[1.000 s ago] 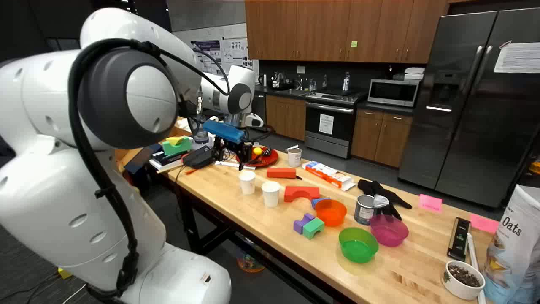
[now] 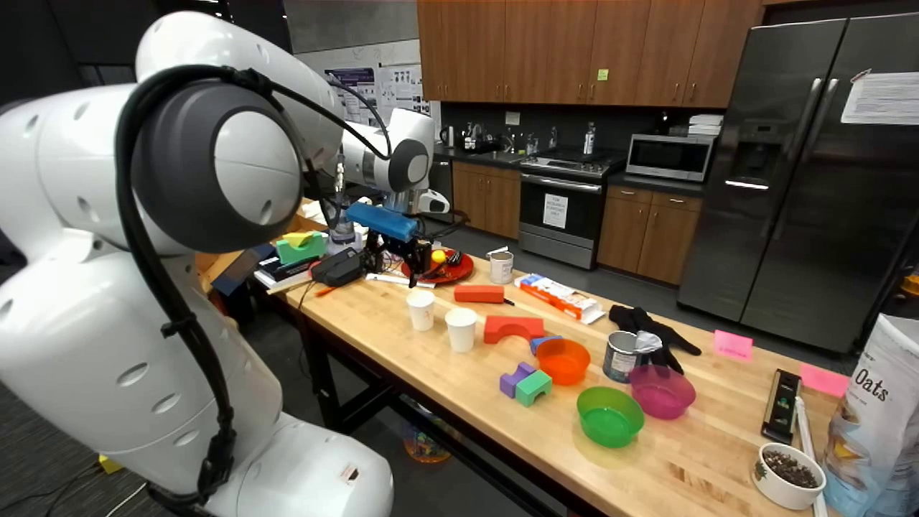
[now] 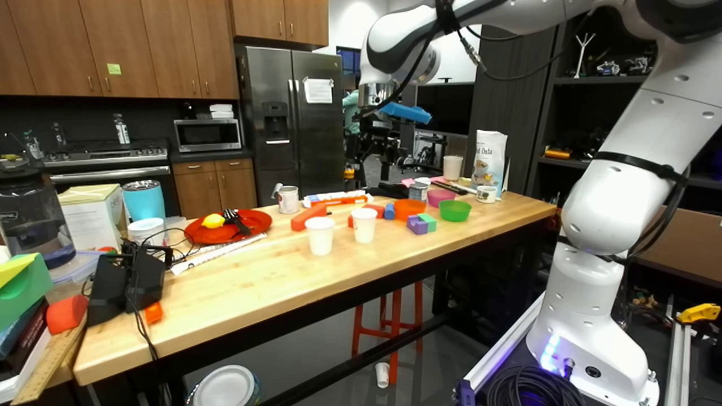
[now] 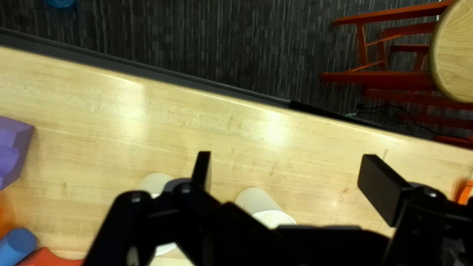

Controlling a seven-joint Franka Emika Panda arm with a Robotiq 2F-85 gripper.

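Note:
My gripper stands open above the table, its fingers wide apart and a white paper cup showing between them. In exterior view 1 the gripper [image 2: 413, 268] hangs past the paper cups, toward the table's far left end. Two white paper cups stand upright on the table: one cup [image 2: 421, 310] is nearer the gripper, the other cup [image 2: 462, 330] is a little to its right. In the wrist view one cup [image 4: 261, 204] shows beside the dark gripper body, which partly covers it; the other cup [image 4: 155, 182] is mostly hidden behind the left finger.
Along the table lie a red arch block [image 2: 514, 328], a purple block [image 2: 515, 379], a green block [image 2: 533, 388], and orange [image 2: 564, 361], green [image 2: 609, 417] and pink bowls [image 2: 661, 392]. A red plate [image 3: 264, 222] holds a yellow item and a black utensil. The table's front strip is clear.

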